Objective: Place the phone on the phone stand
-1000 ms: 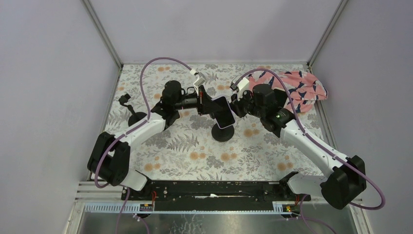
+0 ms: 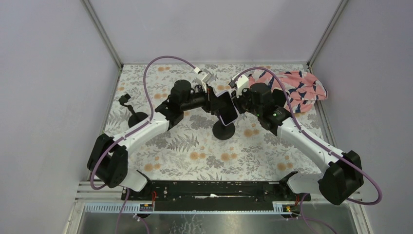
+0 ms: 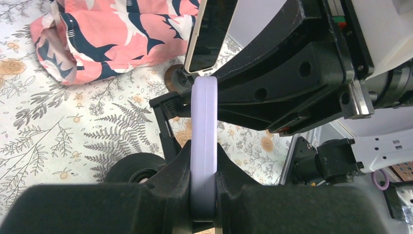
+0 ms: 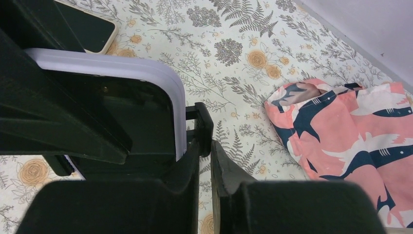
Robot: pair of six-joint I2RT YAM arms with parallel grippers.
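The phone (image 2: 226, 109), in a lilac frame with a black face, is held by my left gripper (image 2: 214, 102) above a round black stand (image 2: 223, 131); in the left wrist view it is edge-on (image 3: 204, 136) between the fingers. My right gripper (image 2: 235, 99) is at the phone's right edge; in the right wrist view its fingertips are on the stand's black clamp, beside the lilac rim (image 4: 179, 122). The stand's bracket (image 3: 169, 117) shows behind the phone.
A pink shark-print cloth (image 2: 302, 87) lies at back right, with a second phone (image 2: 279, 96) near it. Another black stand (image 2: 138, 118) stands at left. The front tabletop is clear.
Both grippers and the phone have shifted slightly upward in the top view and a little rightward on the left side, the phone moving with my left gripper.
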